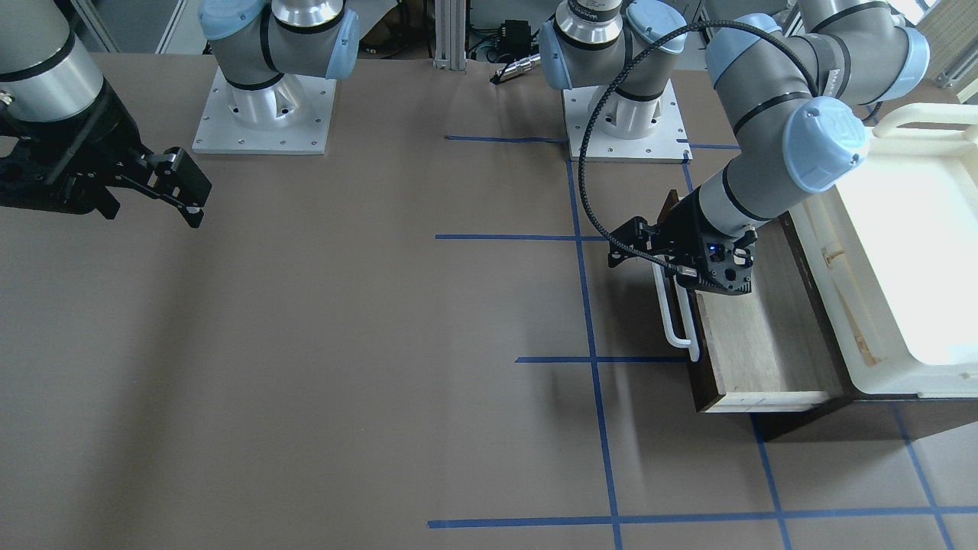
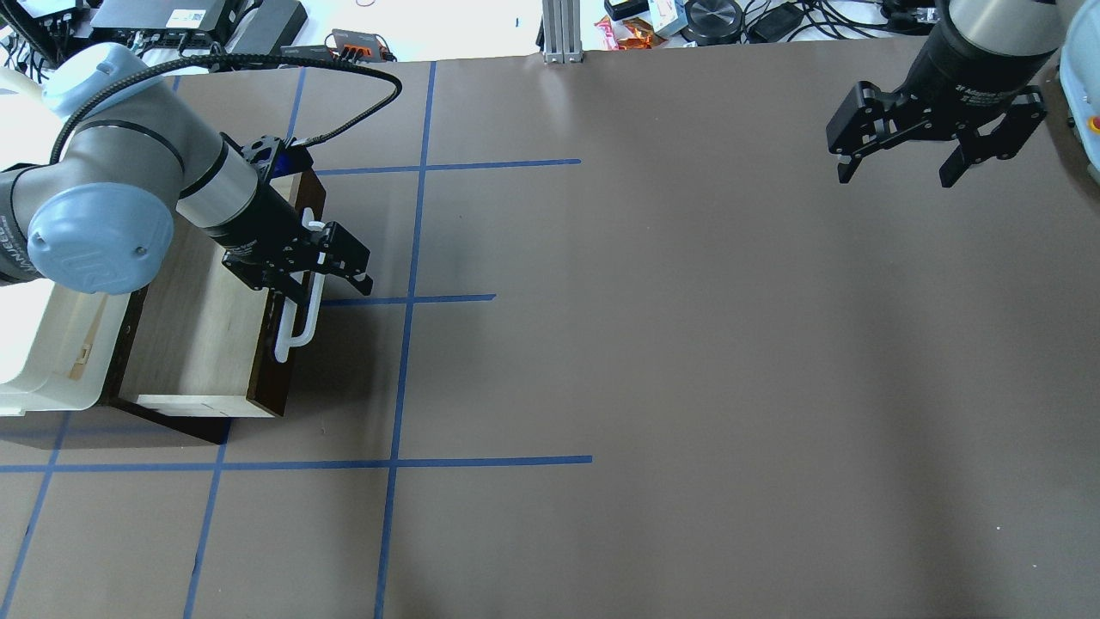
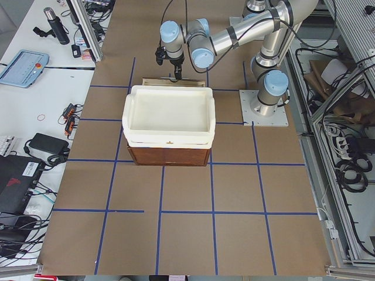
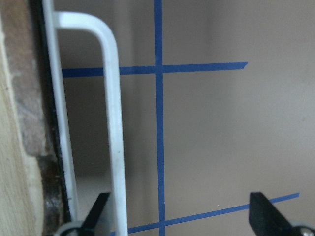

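Note:
A wooden drawer point(image 1: 761, 339) stands pulled out beneath a white plastic bin point(image 1: 908, 257), with a white bar handle point(image 1: 669, 321) on its dark front, also seen in the top view point(image 2: 309, 330). The gripper point(image 2: 329, 277) is over the drawer front at the handle. In the left wrist view its two dark fingertips stand apart at the bottom edge, open, with the handle point(image 4: 115, 137) by the left finger.
A second arm point(image 1: 137, 183) hangs at the left of the front view, and further arm bases point(image 1: 633, 147) stand behind. The taped floor point(image 1: 412, 348) beside the drawer is clear.

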